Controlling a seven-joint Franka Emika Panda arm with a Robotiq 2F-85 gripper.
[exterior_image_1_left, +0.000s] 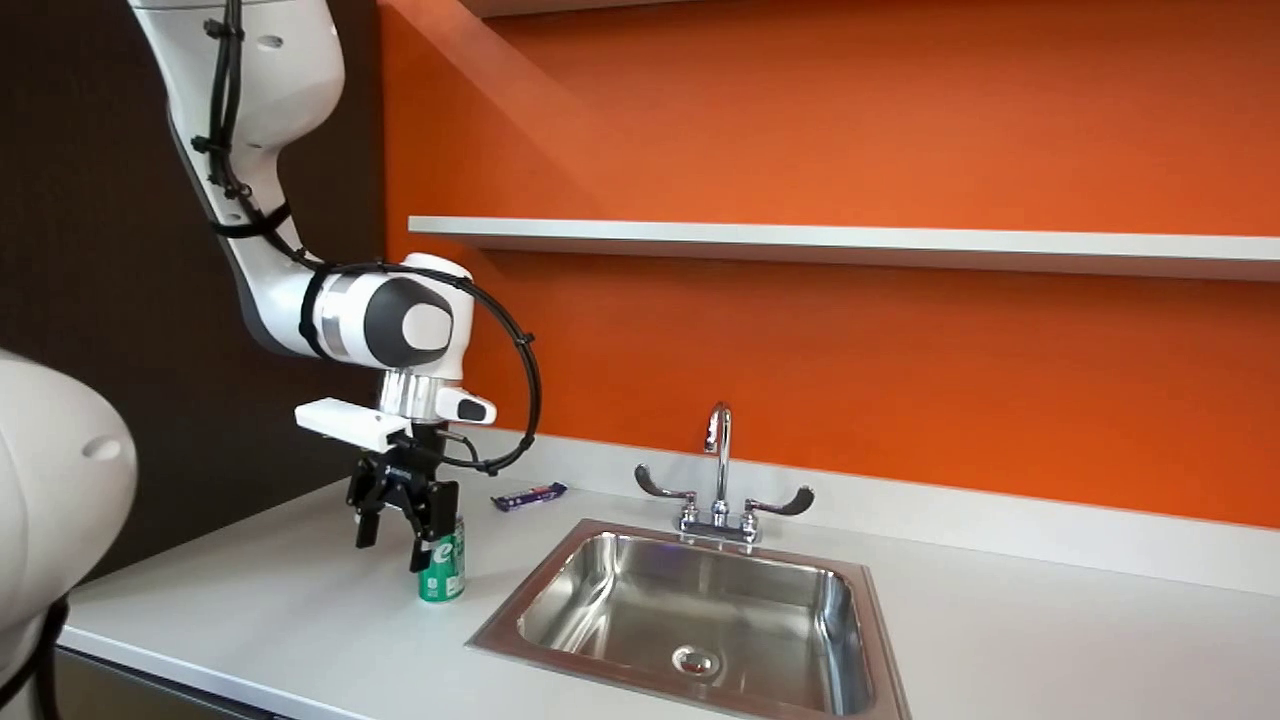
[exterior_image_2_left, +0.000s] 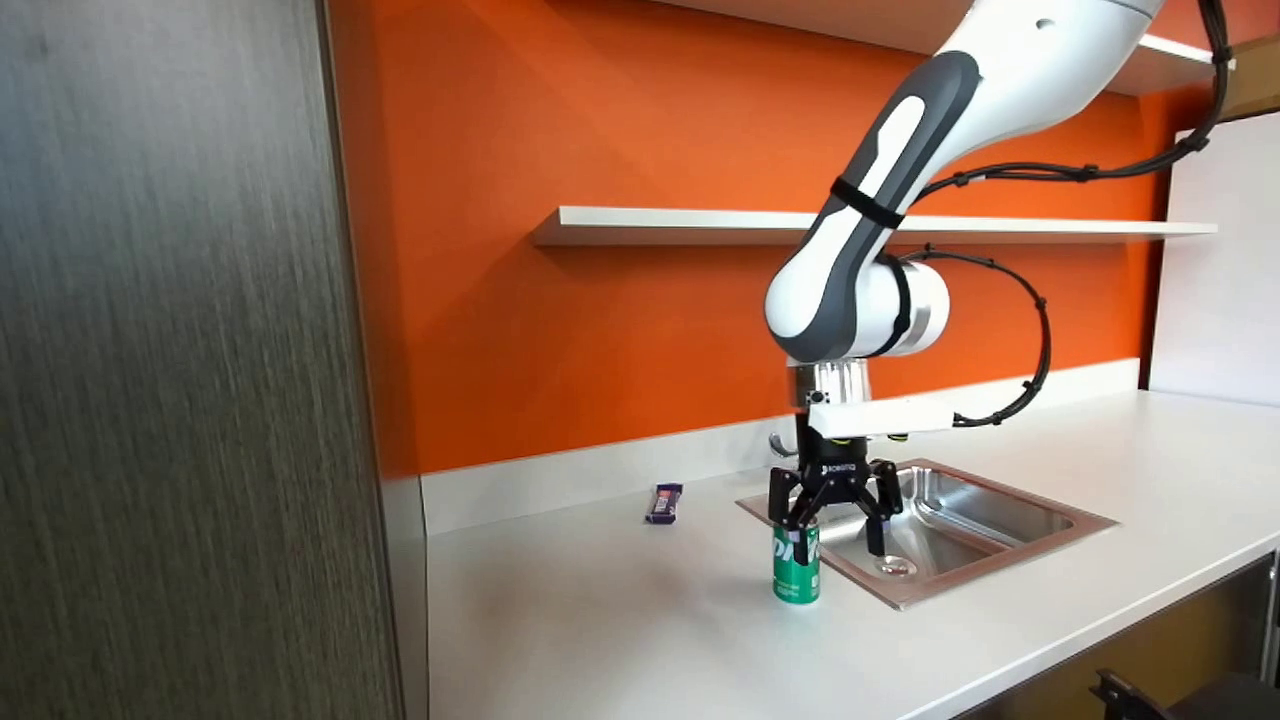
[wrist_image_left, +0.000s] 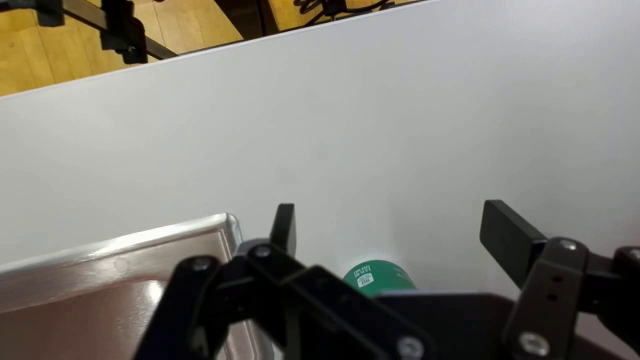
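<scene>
A green soda can stands upright on the counter, left of the sink. My gripper is open, its fingers spread wide, and it overlaps the upper part of the can in this view. From the second exterior side, the gripper hangs over the can, with one finger crossing in front of it. In the wrist view, the can's green bottom end shows low between the fingers of the gripper; the rest of it is hidden behind the gripper body. Nothing is held.
A steel sink with a faucet lies to the can's right. A purple-wrapped bar rests near the back wall. A shelf runs above. The counter's front left is clear.
</scene>
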